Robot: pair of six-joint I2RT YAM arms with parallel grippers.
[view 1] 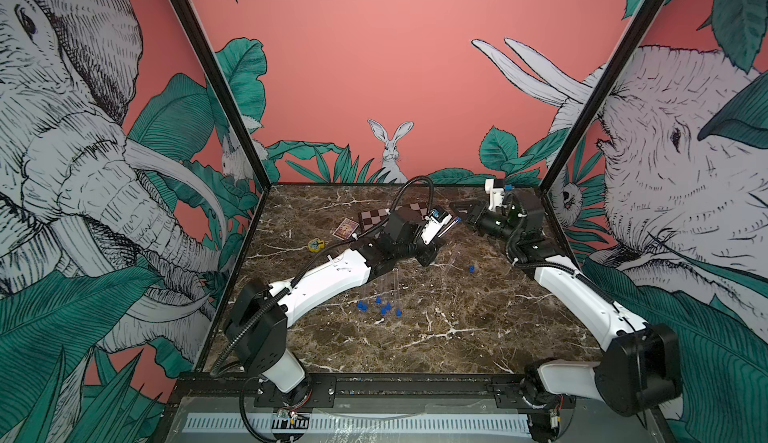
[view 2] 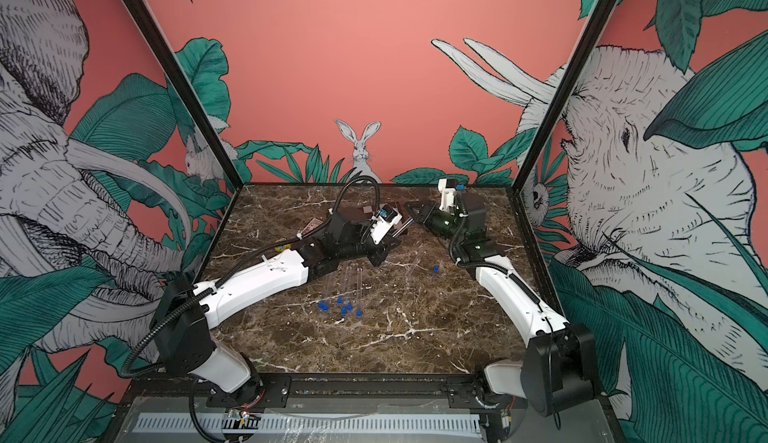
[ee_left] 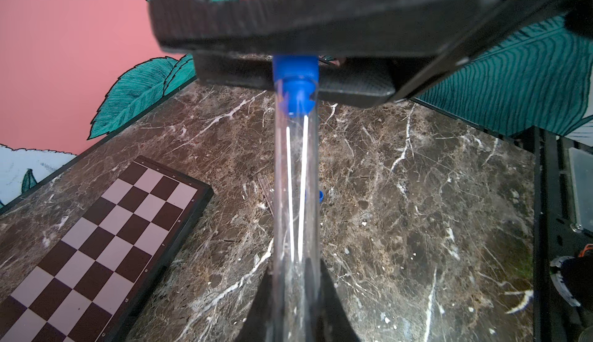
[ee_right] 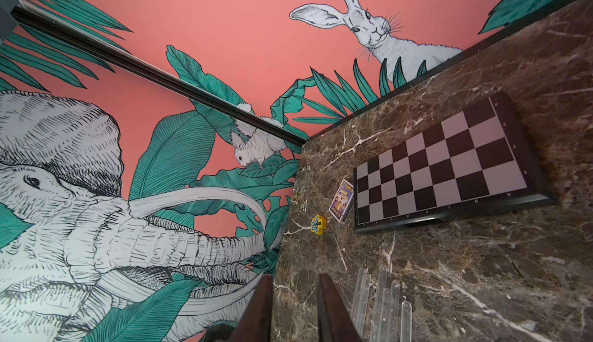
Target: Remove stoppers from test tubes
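Observation:
My left gripper [view 1: 434, 238] is shut on a clear test tube [ee_left: 296, 187], which has a blue stopper [ee_left: 295, 70] in its upper end. My right gripper [view 1: 460, 207] is at that stopper, its dark fingers on either side of it in the left wrist view; whether they touch it I cannot tell. Several loose blue stoppers [view 1: 384, 308] lie on the front-middle table, near clear tubes [ee_right: 405, 320] lying flat. Another blue stopper [view 1: 471, 268] lies to the right.
A checkered board [ee_right: 438, 169], a card box [ee_right: 341, 200] and a small yellow object [ee_right: 318, 224] lie at the back left. The dark marble table [view 1: 456, 339] is bare along its front right.

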